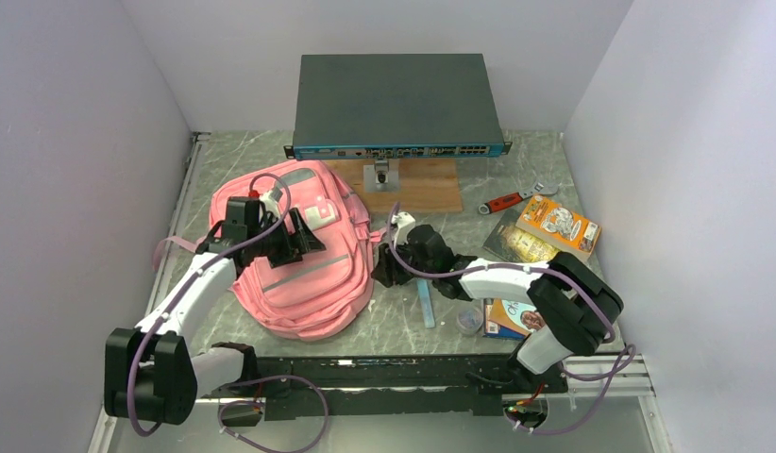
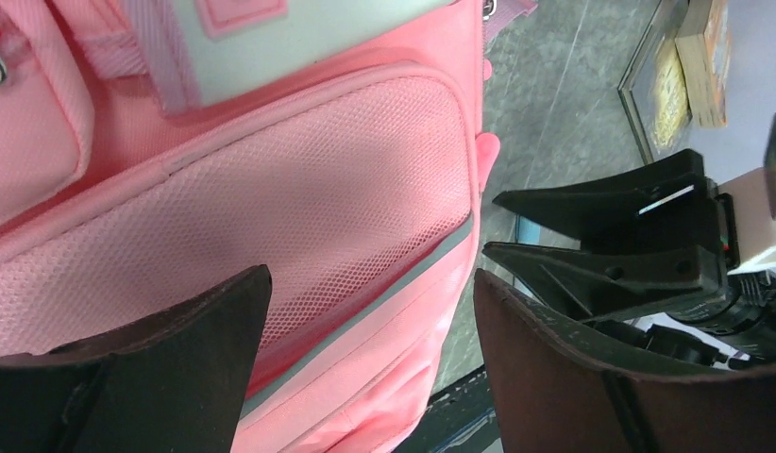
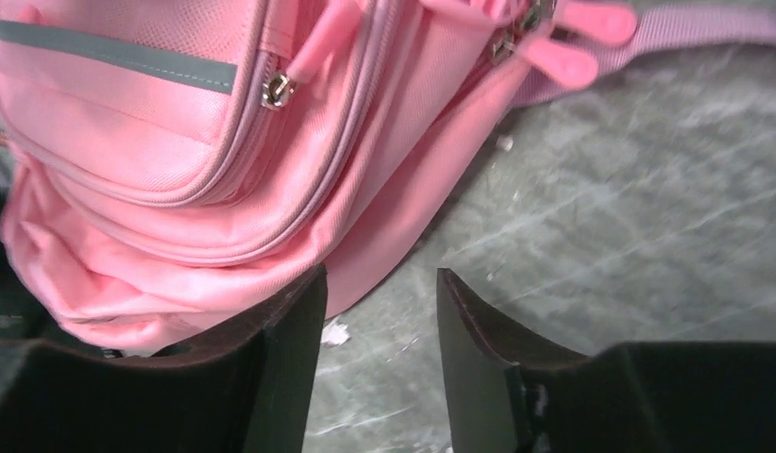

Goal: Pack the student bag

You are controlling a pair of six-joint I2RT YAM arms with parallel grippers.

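Observation:
The pink backpack (image 1: 313,283) lies on the left of the table. Above its front pocket my left gripper (image 1: 304,241) is open; in the left wrist view its fingers (image 2: 195,349) stand wide apart over pink mesh, with nothing between them. My right gripper (image 1: 384,274) is beside the bag's right edge, open and empty. In the right wrist view the bag's side (image 3: 299,226) and its zipper pull (image 3: 323,42) lie beyond the left finger. Grey table shows between the fingertips. Books (image 1: 559,226) and a blue strip-shaped item (image 1: 426,304) rest to the right of the bag.
A round clear container (image 1: 470,320) and more books (image 1: 516,318) sit under or near the right arm. A red-handled tool (image 1: 516,198) lies at the back right. The dark network box (image 1: 394,104) overhangs the wooden board (image 1: 431,193) at the back.

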